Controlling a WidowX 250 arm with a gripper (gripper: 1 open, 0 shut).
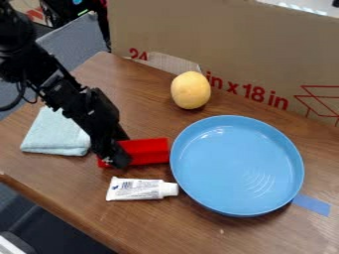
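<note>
My black gripper (114, 153) reaches down from the upper left onto a red object (149, 151) lying on the wooden table, between the folded light blue cloth and the blue plate. The gripper is shut on the red object's left part, its fingertips partly hidden by its own body. The red object's right end is beside the rim of the blue plate (239, 166). A white tube (141, 190) lies just in front of the red object.
A folded cloth (54, 133) lies at left. A yellow fruit (191, 90) stands at the back before a cardboard wall (239, 45). Bare table (185, 236) shows at the front; a blue tape strip is at right.
</note>
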